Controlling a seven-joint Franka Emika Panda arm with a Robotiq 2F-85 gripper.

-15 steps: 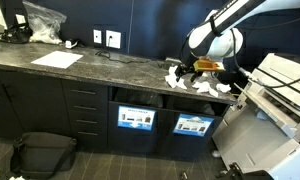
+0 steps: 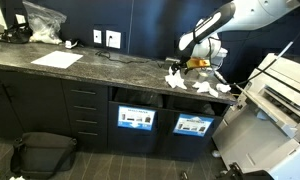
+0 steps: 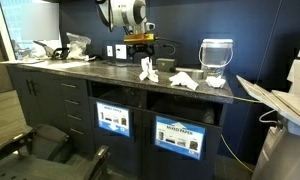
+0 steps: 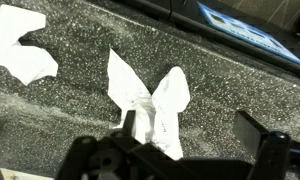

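Over the counter hangs my gripper, open, its two dark fingers wide apart at the lower left and right of the wrist view. Below it on the dark counter a crumpled white tissue (image 4: 168, 105) with two raised points shows between the fingers, apart from them as far as can be seen. In exterior view 1 this tissue (image 2: 174, 79) lies near the counter's front edge, with the hand above and to its right. Another crumpled white piece (image 4: 28, 62) lies at the upper left of the wrist view. The lower part of the first tissue is hidden by the gripper.
A clear bucket (image 3: 216, 55) stands towards the counter's right end, with more crumpled white pieces (image 3: 183, 80) nearby. Under the counter are two labelled bins (image 3: 180, 138). The counter's left stretch (image 2: 110, 70) is mostly free around a flat paper sheet (image 2: 57, 59).
In exterior view 1 my arm and hand have shifted left, towards the tissue near the front edge. The white pieces on the counter look unmoved.
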